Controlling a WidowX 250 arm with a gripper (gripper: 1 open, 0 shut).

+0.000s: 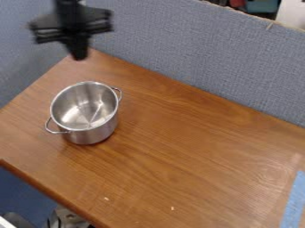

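Observation:
My gripper (78,52), dark and blurred by motion, hangs at the top left near the back corner of the table, above and behind the steel pot. Its fingertips are closed. The shiny two-handled pot (93,130) stands upright on the left part of the wooden table, apart from the gripper.
Grey-blue padded walls (202,53) line the back and left of the table. The middle and right of the tabletop are clear, with a strip of blue tape (292,200) at the right edge.

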